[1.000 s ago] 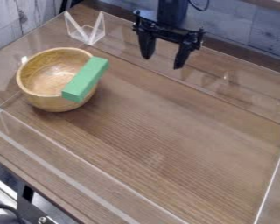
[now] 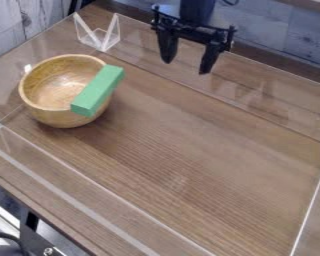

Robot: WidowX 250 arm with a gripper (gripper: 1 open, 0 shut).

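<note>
My gripper (image 2: 192, 48) hangs at the top centre over the back of the wooden table, its dark fingers spread apart with nothing visible between them. A tan bowl (image 2: 49, 82) stands at the left, with a green block (image 2: 99, 88) leaning across its right side, one end toward the front.
The wooden table (image 2: 190, 170) is clear across the middle, front and right. A clear plastic V-shaped object (image 2: 96, 32) is at the back left corner. A white rim runs along the back and right edges.
The gripper has moved up slightly toward the back of the table. The bowl and green block look unchanged.
</note>
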